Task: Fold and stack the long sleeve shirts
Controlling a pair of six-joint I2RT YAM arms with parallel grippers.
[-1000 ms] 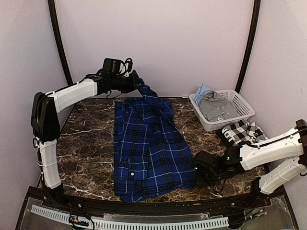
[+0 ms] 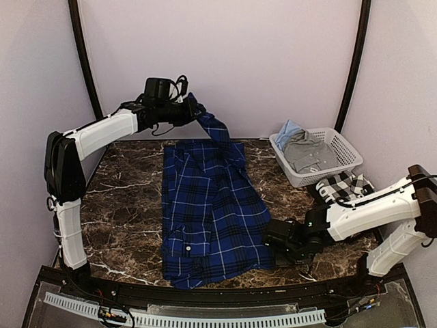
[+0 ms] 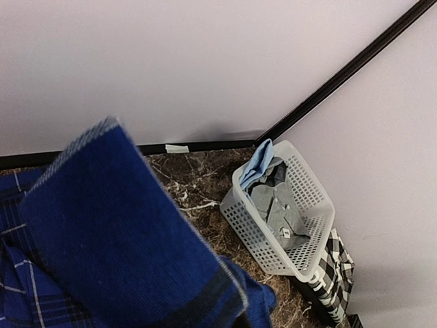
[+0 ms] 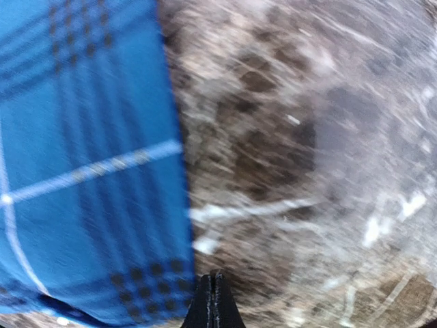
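Note:
A blue plaid shirt (image 2: 232, 212) lies spread on the dark marble table, one side folded inward. At the back left, my left gripper (image 2: 193, 109) is shut on a sleeve and holds it raised off the table. In the left wrist view the lifted sleeve (image 3: 123, 232) covers much of the lower left and hides the fingertips. My right gripper is shut, with nothing between its fingers, right beside the shirt's lower right edge. In the right wrist view the shirt's edge (image 4: 164, 205) runs down to just left of those fingertips.
A white basket (image 2: 295, 179) holding grey and light blue garments stands at the back right. Next to it lies a black-and-white checked cloth (image 2: 341, 186). Bare marble (image 2: 130, 212) stretches left of the shirt.
My right arm moved left. The left gripper rose a little with the sleeve. The shirt's body looks nearly unchanged.

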